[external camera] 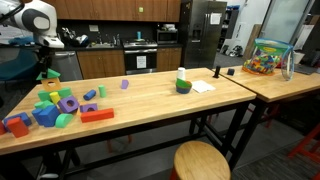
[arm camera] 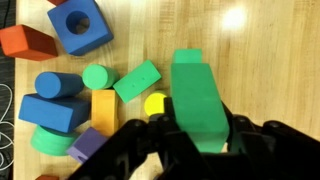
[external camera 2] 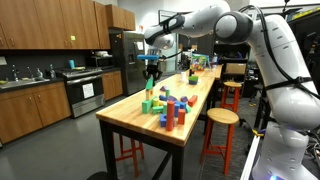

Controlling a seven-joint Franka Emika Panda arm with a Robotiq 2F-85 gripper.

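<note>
A long green block (arm camera: 200, 105) stands out between the black fingers of my gripper, which is shut on it in the wrist view. In exterior view 1 the gripper (external camera: 46, 71) is over the far left end of the wooden table, above the blocks. Exterior view 2 shows the gripper (external camera 2: 151, 78) above the block group too. Below the held block, the wrist view shows a small green rectangular block (arm camera: 137, 81), a yellow round piece (arm camera: 154, 103) and an orange block (arm camera: 104, 112) lying on the tabletop.
Left of the held block lie a blue square block with a round hole (arm camera: 80, 25), a red block (arm camera: 28, 43) and blue pieces (arm camera: 54, 110). A long red block (external camera: 97, 115) lies near the table's front edge. Bare wood (arm camera: 270, 80) shows on the wrist view's right side.
</note>
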